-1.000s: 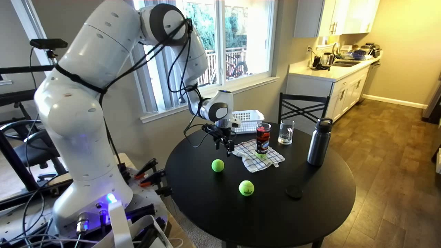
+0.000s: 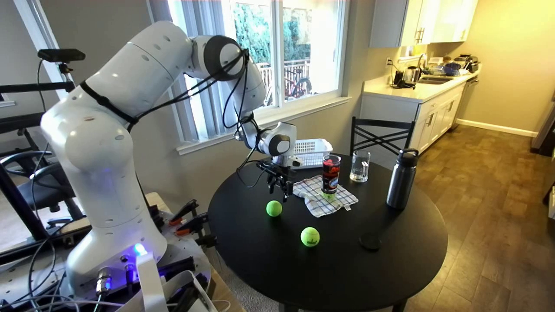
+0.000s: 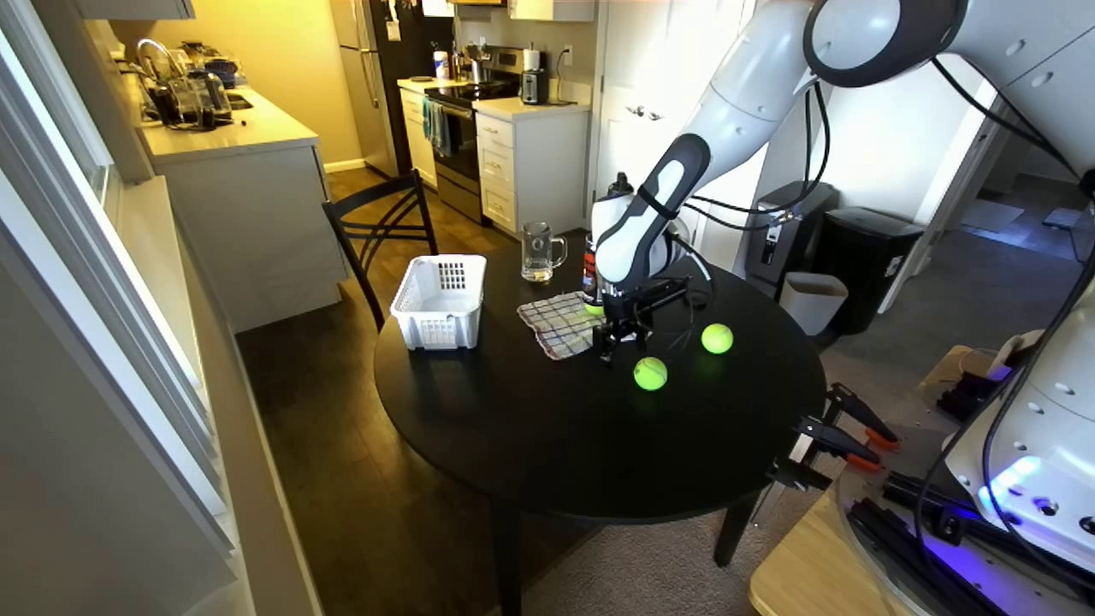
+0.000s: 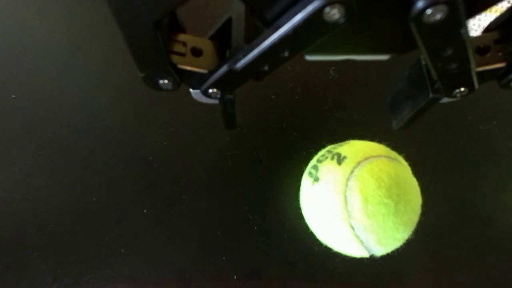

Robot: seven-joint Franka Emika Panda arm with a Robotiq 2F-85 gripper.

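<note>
My gripper is open, its fingers (image 4: 229,113) wide apart with nothing between them. In the wrist view a yellow-green tennis ball (image 4: 361,199) lies on the table just beyond the fingertips, towards the right finger. The same ball seems to be the one (image 2: 274,208) right beside the gripper (image 2: 278,195) in exterior view 1. A second tennis ball (image 2: 310,236) rests farther towards the table's front. Part of another ball (image 2: 328,196) shows at the foot of a dark red printed cup (image 2: 331,174) on a checked cloth (image 2: 315,202).
Behind the arm, a white basket (image 3: 439,299) stands at the table's edge. Also on the black table (image 3: 534,441) are a glass mug (image 2: 360,166), a tall metal bottle (image 2: 403,179) and a dark round disc (image 2: 370,241). The table's front is mostly clear.
The arm has come down, bringing the gripper lower and slightly left, closer to the nearer tennis ball. The balls, cup and cloth have stayed where they were.
</note>
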